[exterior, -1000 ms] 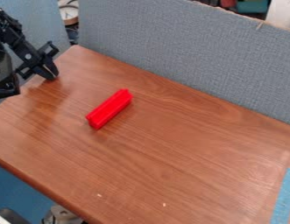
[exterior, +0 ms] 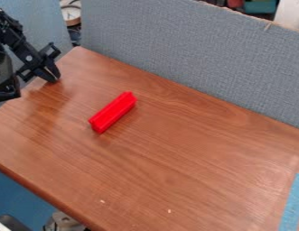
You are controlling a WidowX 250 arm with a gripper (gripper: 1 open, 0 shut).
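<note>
A long red block (exterior: 113, 111) lies on the wooden table (exterior: 188, 171), left of its middle, angled from lower left to upper right. My black gripper (exterior: 48, 74) hangs over the table's far left corner at the left edge of the view, apart from the block and to its upper left. Whether its fingers are open or shut is hard to tell from this view.
A grey padded panel (exterior: 194, 63) runs along the back of the table. A strip of blue tape (exterior: 292, 202) lies at the right edge. The table's middle and right are clear.
</note>
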